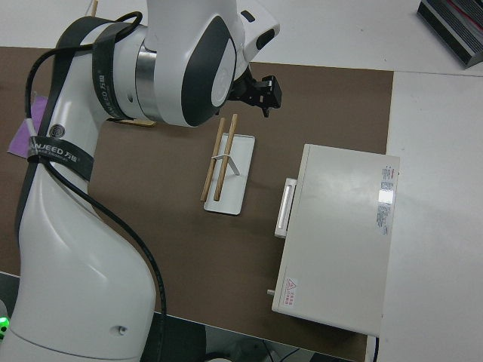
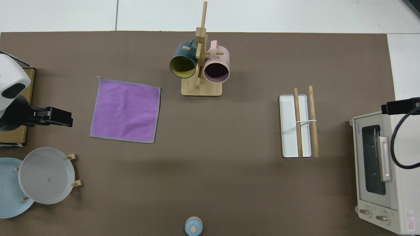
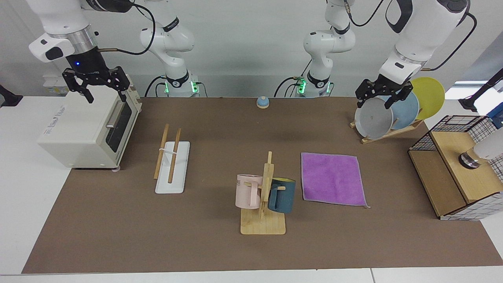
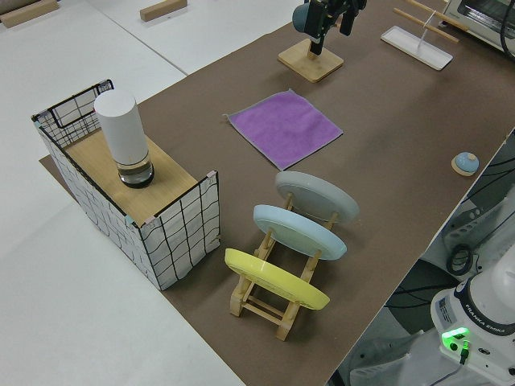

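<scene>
One gripper hangs at the left of the top view, above the plate rack beside the wire basket; in the left view it is the black gripper at upper right. The other gripper hangs over the white oven, and shows at the top of the front view. Both grippers are open. A wooden mug tree holds a teal mug and a pink mug. A purple cloth lies flat.
A white tray carries two wooden sticks. Grey, blue and yellow plates stand in a rack. A wire basket holds a white cylinder. A small blue button sits at the near edge; the mat's middle is clear.
</scene>
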